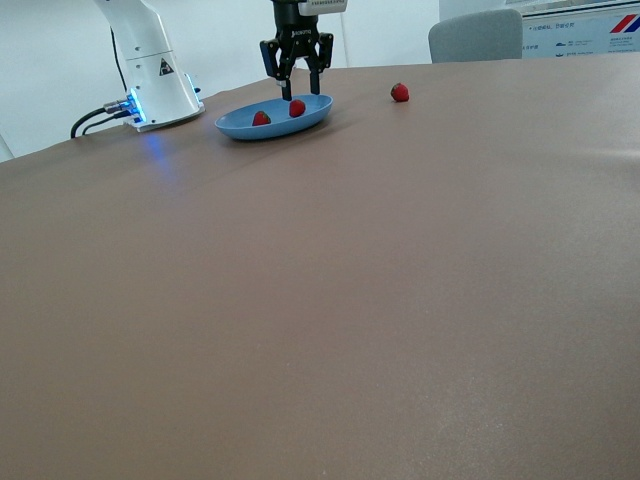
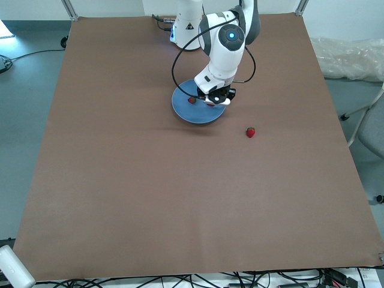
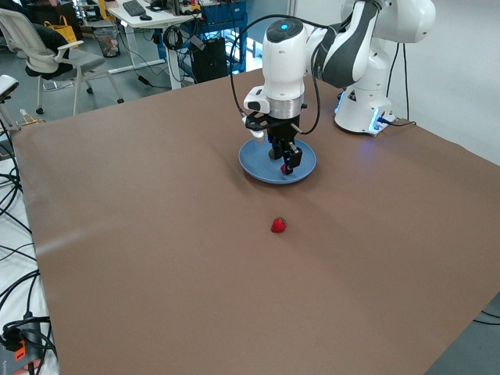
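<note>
A blue plate (image 2: 186, 109) (image 1: 243, 127) (image 3: 258, 168) holds two strawberries (image 2: 191, 100) (image 1: 261, 118), seen clearly in the top view. My gripper (image 1: 300, 88) hangs over the plate in that view, its fingers apart just above and around the rear strawberry (image 1: 297, 108), holding nothing that shows. In the right view its black body (image 3: 285, 144) partly hides the plate's strawberries. A third strawberry (image 2: 251, 132) (image 1: 400, 93) (image 3: 279, 225) lies on the brown table outside the plate.
The brown table (image 2: 198, 198) is mostly bare. The white arm base (image 1: 165, 90) with cables stands behind the plate. Chairs and cables (image 3: 19, 328) lie beyond the table's edges.
</note>
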